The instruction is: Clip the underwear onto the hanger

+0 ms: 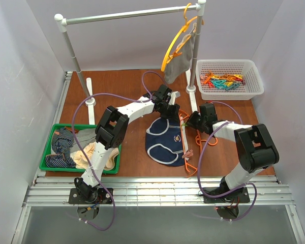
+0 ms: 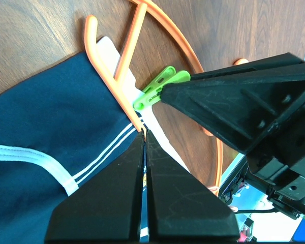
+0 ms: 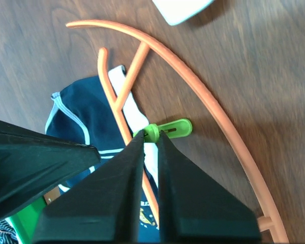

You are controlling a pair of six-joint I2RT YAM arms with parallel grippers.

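Note:
Navy underwear (image 1: 161, 142) lies flat on the table under the orange hanger (image 3: 229, 132), whose inner bar crosses its white waistband (image 2: 165, 142). A pink clip (image 1: 188, 154) is at its lower end. A green clip (image 2: 150, 94) lies at the upper waistband, beside the bar. My left gripper is shut at the bar over the waistband, only a thin edge at its tips, if anything. My right gripper is shut, its tips touching the green clip; whether anything is between them is unclear.
A green bin (image 1: 43, 162) of clothes is at left, a white basket (image 1: 249, 89) of clips at back right. A rack (image 1: 117, 15) with a hung yellow hanger and grey garment (image 1: 178, 63) stands behind. Both arms crowd the middle of the table.

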